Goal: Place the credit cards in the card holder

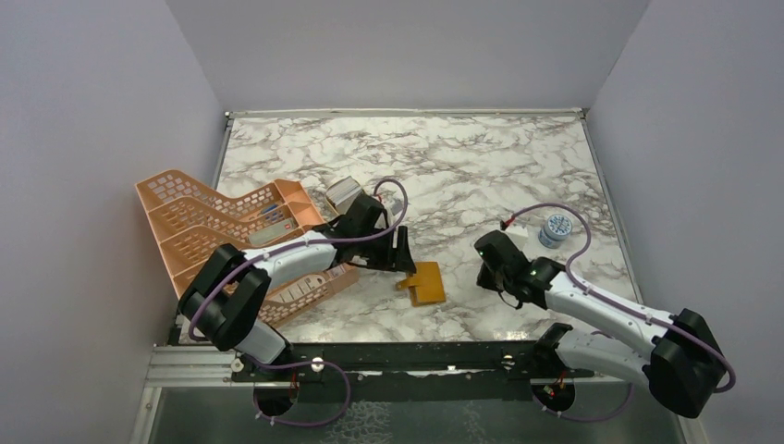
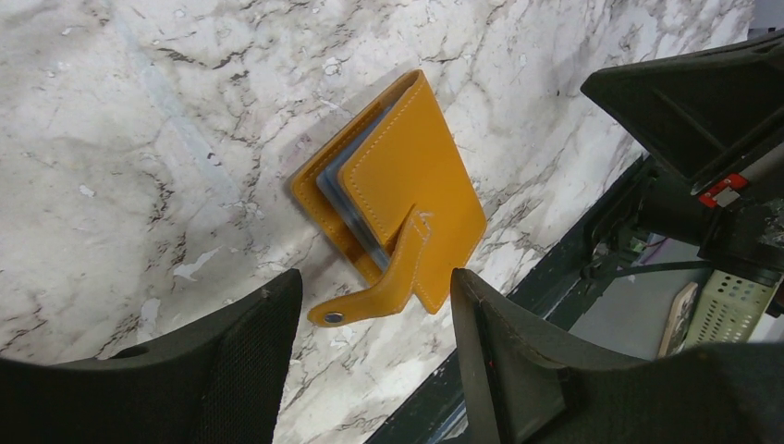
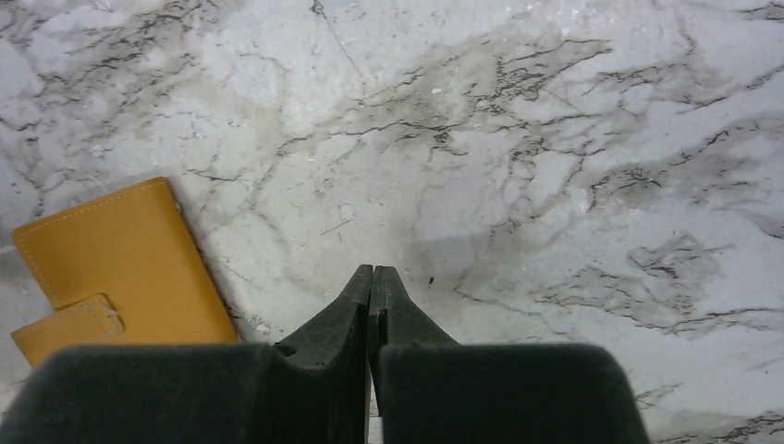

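Observation:
The mustard card holder (image 1: pixel 429 287) lies on the marble table, its flap folded over and strap sticking out. In the left wrist view the holder (image 2: pixel 434 166) shows translucent cards (image 2: pixel 344 199) inside along its edge. My left gripper (image 1: pixel 403 250) is just above it, open, with the strap (image 2: pixel 398 277) near the gap between its fingertips. My right gripper is shut with nothing between its fingers, hanging to the right of the holder.
An orange plastic organiser (image 1: pixel 194 222) fills the left side, with a grey item (image 1: pixel 342 192) behind my left arm. A blue tin (image 1: pixel 557 231) stands at the right. The back of the table is clear.

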